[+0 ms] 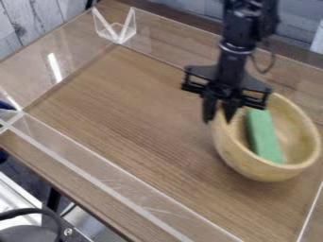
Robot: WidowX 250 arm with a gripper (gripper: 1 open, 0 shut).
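My black gripper (222, 104) is over the left rim of a tan oval bowl (252, 165) on the right of the wooden table, shut on that rim. A green object (263, 134) lies inside the bowl. The picture is blurred, so the fingertips are hard to make out.
The wooden table (120, 128) is mostly clear across the middle and left. A white wire-like item (115, 28) sits at the back left. A dark round shape (25, 227) is at the lower left corner.
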